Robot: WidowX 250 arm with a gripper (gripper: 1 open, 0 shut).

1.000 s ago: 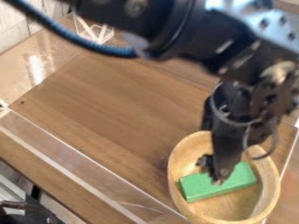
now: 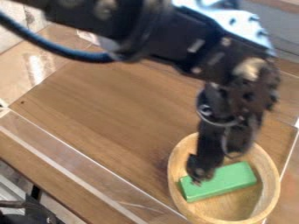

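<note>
A light wooden bowl (image 2: 258, 206) sits at the lower right of the camera view, holding a green rectangular block (image 2: 225, 181). My gripper (image 2: 201, 170) reaches down into the bowl from above, its dark, blurred fingertips over the left part of the block. The dark body hides part of the bowl's back, and whether the fingertips touch the block is unclear. The gripper appears open, with nothing clearly held.
The brown wooden tabletop (image 2: 100, 114) is clear to the left and behind the bowl. A taped strip runs along its front left edge. A blue cable crosses the upper left.
The arm and gripper have shifted slightly left, with the gripper's fingertips now further left over the block. The bowl and green block have not visibly moved.
</note>
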